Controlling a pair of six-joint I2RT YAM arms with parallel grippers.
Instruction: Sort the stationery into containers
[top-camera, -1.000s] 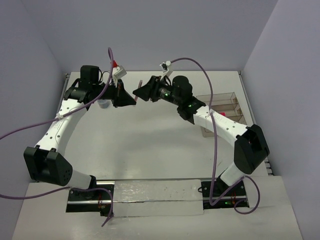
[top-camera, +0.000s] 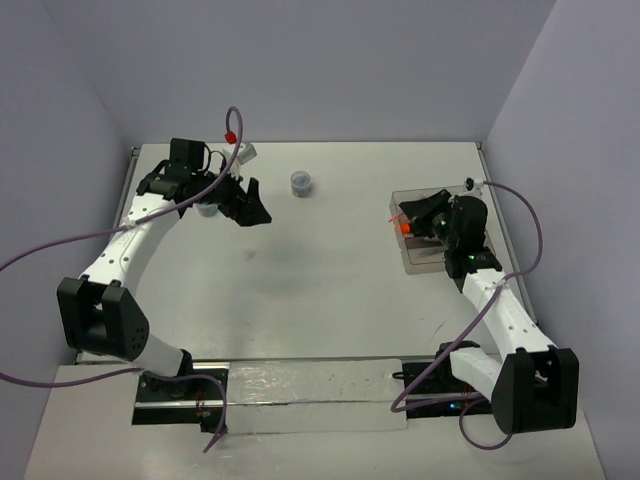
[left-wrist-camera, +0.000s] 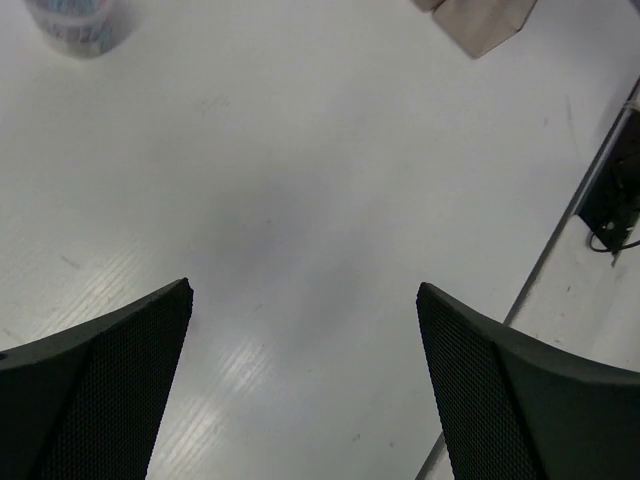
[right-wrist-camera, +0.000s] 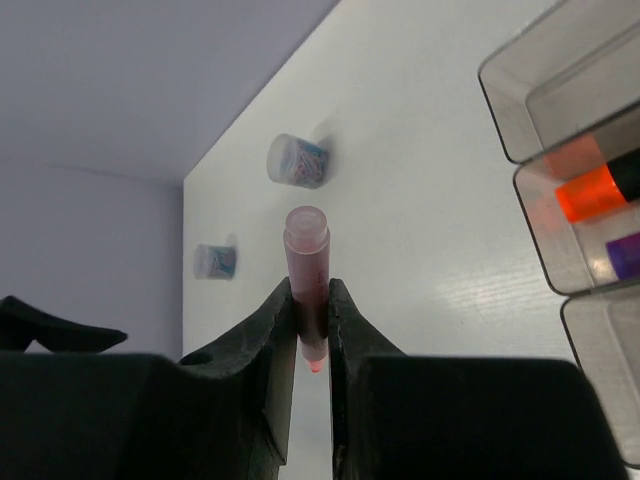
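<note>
In the right wrist view my right gripper is shut on a pale pink pen with a reddish tip. From the top, this gripper hangs over the left side of the clear divided organizer. An orange-and-black marker and a purple item lie in the organizer's middle compartment. On the left, my left gripper stands open above bare table, nothing between its fingers. Two clear cups with small bits inside stand toward the back: one cup near mid-table, another partly behind the left arm.
The table's middle is otherwise free. Grey walls close off the back and sides. Purple cables loop along both arms. The right arm hides part of the organizer.
My right gripper has carried the pink pen from beside the left gripper rightward to the organizer. The left gripper went from closed at the pen to open and apart from it. The mid-table cup is uncovered.
</note>
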